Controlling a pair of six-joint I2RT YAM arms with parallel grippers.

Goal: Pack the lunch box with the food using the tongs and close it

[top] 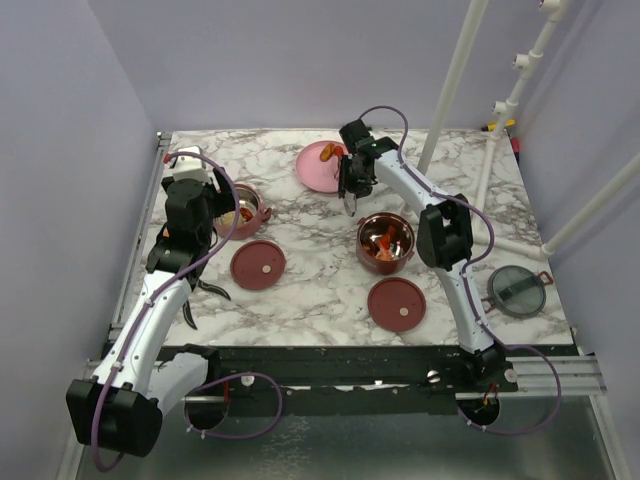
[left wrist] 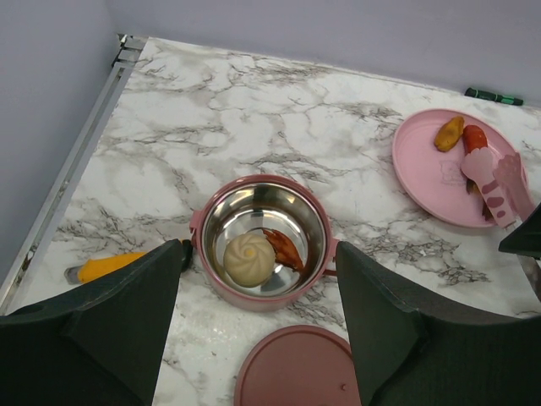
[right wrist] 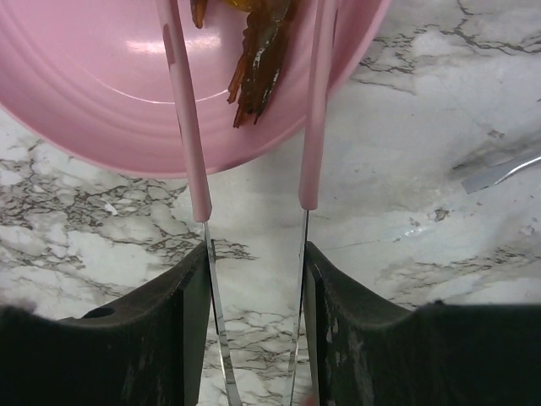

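Note:
My right gripper has its fingers round the metal arms of pink-ended tongs [right wrist: 314, 118]. Those arms stand apart over the pink plate [right wrist: 93, 118], and their tips are out of the right wrist view. A brown shrimp-like piece [right wrist: 266, 63] lies on the plate between them. In the left wrist view, a yellowish piece [left wrist: 449, 134] and an orange piece [left wrist: 475, 138] show on the plate near the spread tong ends. My left gripper is open and empty above a pot [left wrist: 258, 179] containing a pale bun [left wrist: 249, 260] and an orange-brown piece [left wrist: 283, 249].
A second pot [top: 371, 265] with orange food stands near the right arm. Round brown lids [top: 257, 265] lie in front of both pots. At far right are a glass lid [top: 517, 290] and white pipes [top: 490, 160]. Bare marble lies between the pots.

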